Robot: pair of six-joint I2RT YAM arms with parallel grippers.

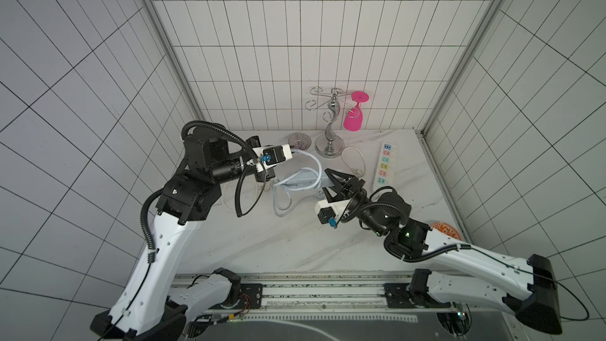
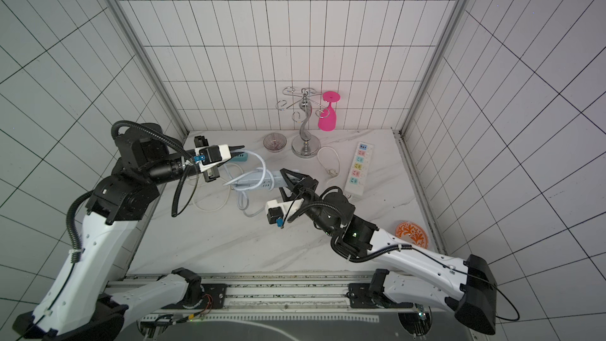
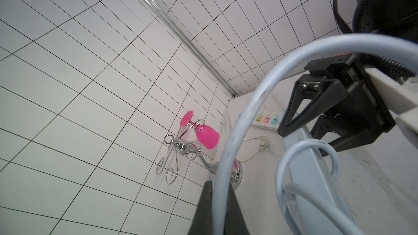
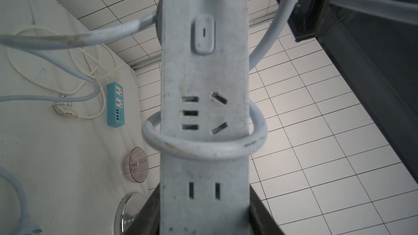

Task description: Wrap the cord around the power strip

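The pale blue-grey power strip [image 4: 204,78] is raised off the table, its sockets facing the right wrist camera. My right gripper [image 2: 284,183] is part open around one end of it, with fingers [image 4: 150,215] on both sides. One loop of the cord [image 4: 204,148] circles the strip's body across the sockets. More cord [image 3: 261,100] arcs above the strip and runs down between the closed fingers of my left gripper [image 1: 295,148], up and to the left of the strip. A further slack length of cord [image 1: 282,208] hangs below the strip.
A metal stand [image 1: 329,145] with a pink goblet [image 1: 353,120] is at the back, beside a small ribbed bowl [image 1: 300,140]. A white power strip [image 1: 383,167] lies right, a teal one [image 4: 115,104] left with its cable. An orange dish [image 2: 411,233] sits front right. The table's front middle is clear.
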